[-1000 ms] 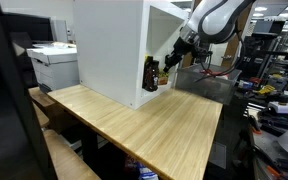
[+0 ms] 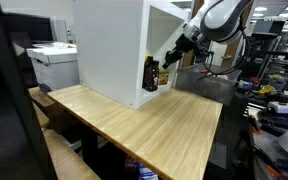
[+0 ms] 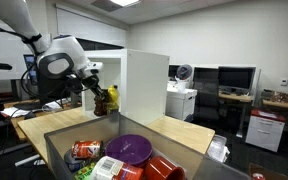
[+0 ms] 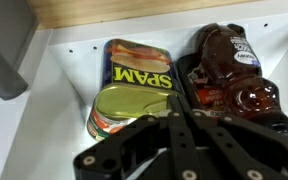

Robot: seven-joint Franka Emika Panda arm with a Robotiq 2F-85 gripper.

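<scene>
In the wrist view, a SPAM can rests inside the white shelf, its printed label facing my camera. Beneath it part of another can shows. Right of these stands a brown bottle with a red-brown label. My gripper is shut, its tips close to the SPAM can's lower right edge and the bottle; contact cannot be told. Nothing shows between its fingers. From outside, the gripper points into the shelf opening, above the dark bottle and a yellowish item.
The white shelf unit walls in the items on several sides. A grey bin holds a red-labelled can, a purple bowl and other containers. The wooden table in front of the shelf is clear.
The arm has shifted only slightly beside the shelf opening. The bottle and the yellowish item look unmoved.
</scene>
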